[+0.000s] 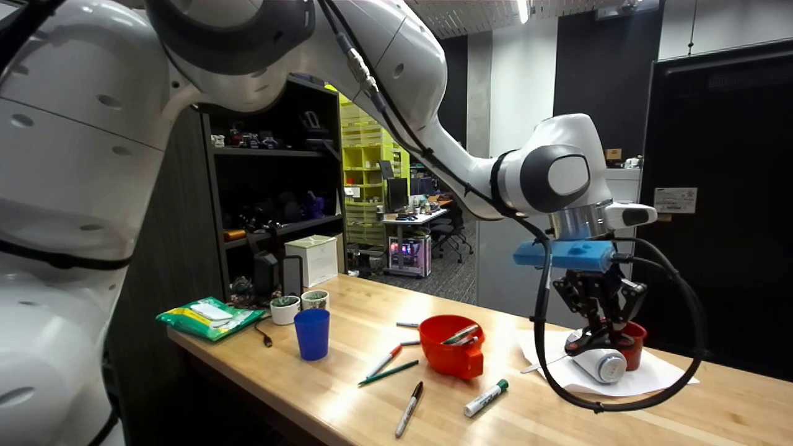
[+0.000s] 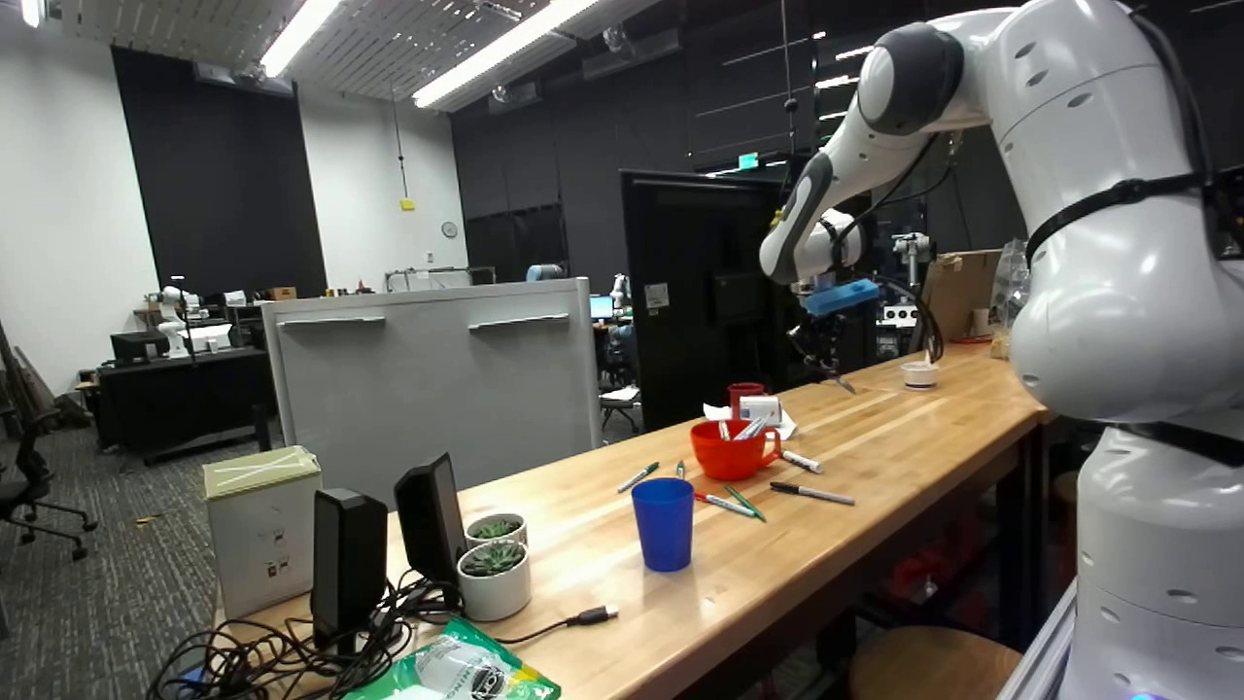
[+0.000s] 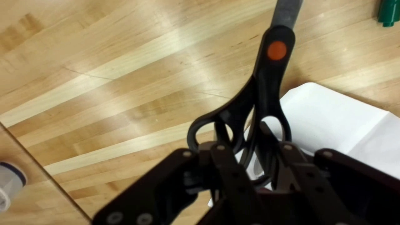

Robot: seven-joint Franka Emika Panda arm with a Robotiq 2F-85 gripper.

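Observation:
A pair of scissors with black handles and an orange pivot (image 3: 276, 50) hangs from my gripper. My fingers are shut on the handle loops, and the grey blades point away toward the top of the wrist view. In exterior view 1 my gripper (image 1: 606, 327) is over the white paper, in front of the red mug (image 1: 633, 348). From the second exterior side, the gripper (image 2: 825, 356) and the scissors are clear of the tabletop.
White paper (image 1: 658, 371) carries a white cylindrical container (image 1: 607, 367) lying on its side. A red bowl-like cup (image 1: 451, 353) holds several markers. A green-capped marker (image 1: 486, 398), several pens and a blue cup (image 1: 312, 334) are on the table (image 1: 334, 401).

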